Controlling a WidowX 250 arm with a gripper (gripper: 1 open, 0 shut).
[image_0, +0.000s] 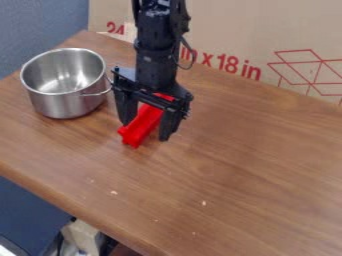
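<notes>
My black gripper (147, 112) is low over a red oblong object (140, 131) lying on the wooden table (241, 180), its open fingers to either side of that object and partly hiding it. A metal pot (64, 92) with a wire handle stands just to the left of the gripper.
The right side and front of the table are clear. A cardboard panel (281, 50) with red printing stands along the back. The table's left edge runs past the pot, with a blue surface beyond.
</notes>
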